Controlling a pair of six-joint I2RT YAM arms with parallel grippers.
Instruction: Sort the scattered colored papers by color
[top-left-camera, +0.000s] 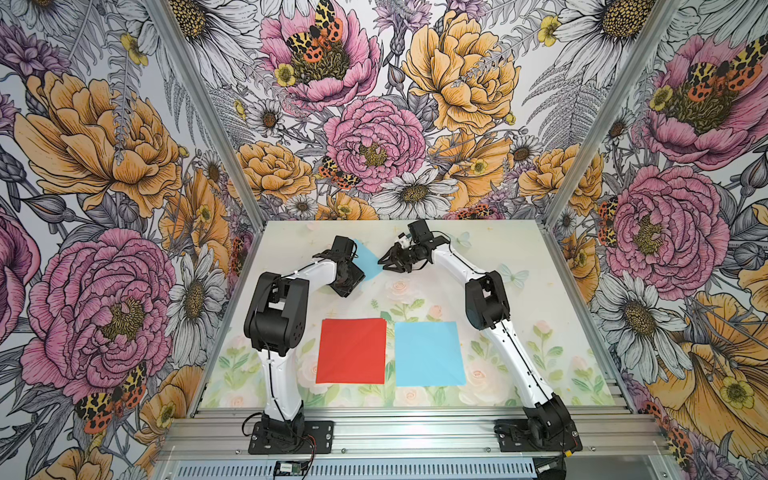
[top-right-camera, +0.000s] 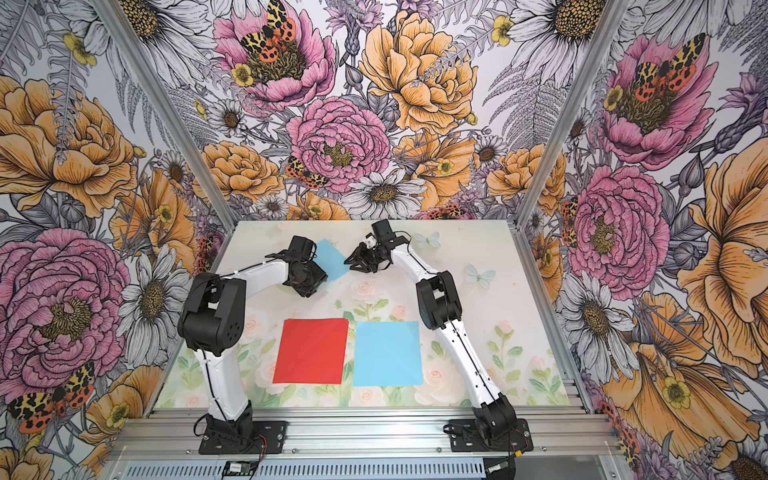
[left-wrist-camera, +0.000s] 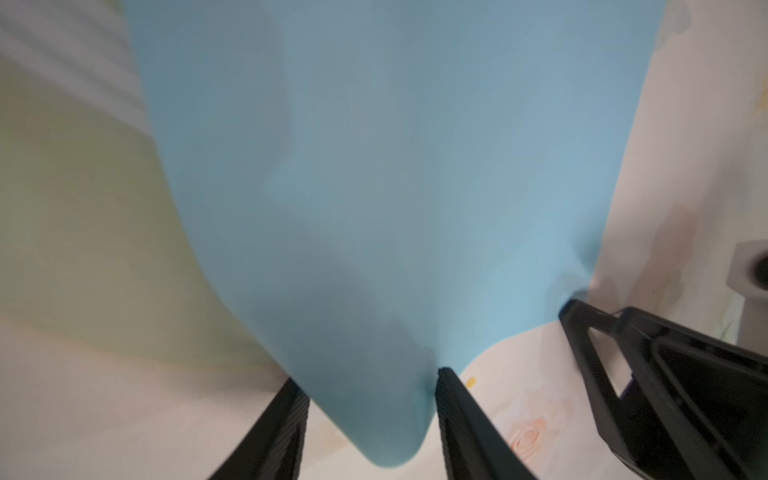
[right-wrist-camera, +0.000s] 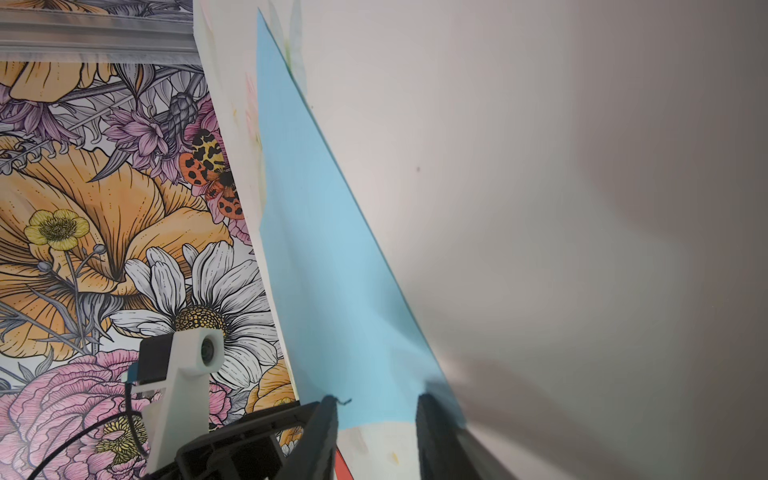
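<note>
A light blue paper (top-left-camera: 365, 257) is at the back centre, between my two grippers. In the left wrist view one corner of it (left-wrist-camera: 384, 200) reaches between the fingers of my left gripper, which stand apart. My right gripper is at the other edge of that paper (right-wrist-camera: 328, 288), fingers apart; whether they touch it is unclear. A red paper (top-left-camera: 350, 350) and another blue paper (top-left-camera: 429, 352) lie flat side by side at the front centre.
The patterned table (top-left-camera: 560, 304) has free room at the right and in the front corners. Flowered walls and metal frame rails bound it on the back and sides.
</note>
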